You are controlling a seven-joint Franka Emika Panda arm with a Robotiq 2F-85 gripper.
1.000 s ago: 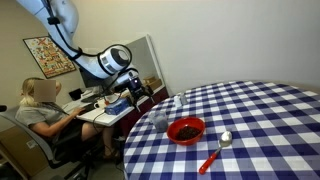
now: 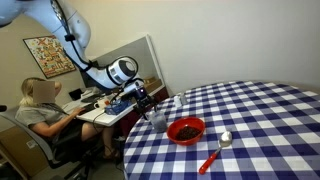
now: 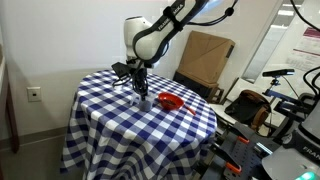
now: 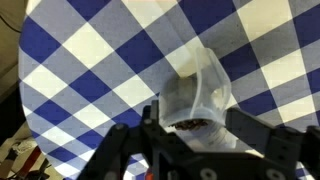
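A clear, greyish cup (image 2: pixel 160 122) stands on the checkered cloth, just left of a red bowl (image 2: pixel 187 130) with dark contents. My gripper (image 2: pixel 148 111) is low over the table, right above the cup. In the wrist view the transparent cup (image 4: pixel 196 88) lies between my spread fingers, its lower part against dark brown matter that I cannot place inside or behind it. The gripper is open; whether either finger touches the cup cannot be made out.
A spoon with a red handle (image 2: pixel 209 161) lies right of the bowl. Farther back stands a small whitish object (image 2: pixel 180 99). A person (image 2: pixel 48 120) sits beyond the table's left edge. The cloth's right side (image 2: pixel 275 125) is clear.
My arm has come down and a little to the right, bringing the gripper close to the cup. Cup, bowl and spoon have kept their places.
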